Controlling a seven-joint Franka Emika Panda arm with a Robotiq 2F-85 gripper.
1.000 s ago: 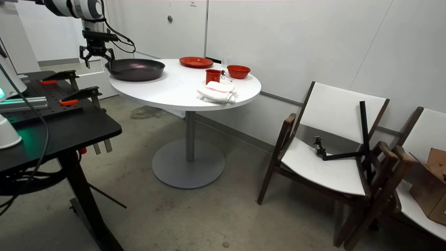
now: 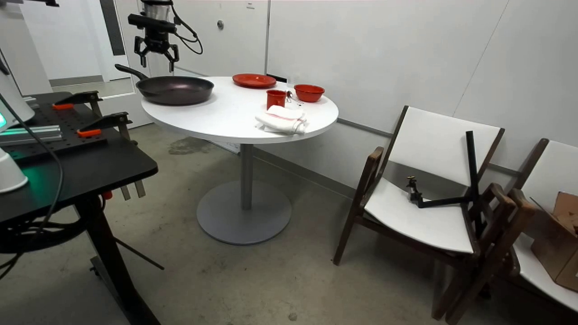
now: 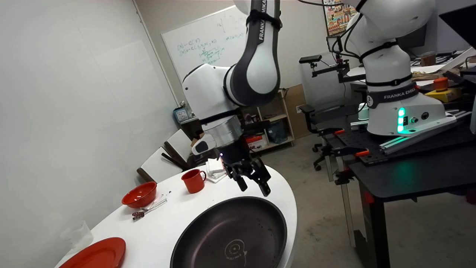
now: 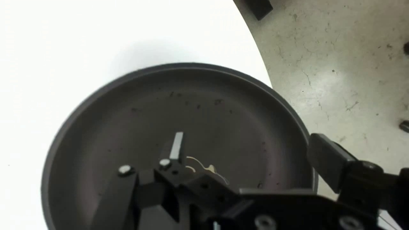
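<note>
My gripper [image 2: 157, 65] is open, with nothing between its fingers. It hangs above the left part of a dark frying pan [image 2: 176, 91], near the pan's handle [image 2: 129, 71]. The pan rests on a round white table [image 2: 222, 120] close to its edge. In the wrist view, the pan's dark inside [image 4: 214, 115] lies below my gripper and looks empty apart from small specks and a printed mark. The second exterior view has the gripper [image 3: 254, 190] over the pan's far rim; the handle is out of that view.
A red plate [image 2: 254, 81], a red mug [image 2: 276, 98], a red bowl [image 2: 309, 93] and a folded white cloth [image 2: 282, 119] stand on the table. Whisk-like metal utensils [image 3: 149, 209] lie by the bowl. Open table surface separates the pan from the mug.
My gripper has risen and moved right, from beside the pan's handle to above the pan's left part. The pan and the other tableware have not moved.
</note>
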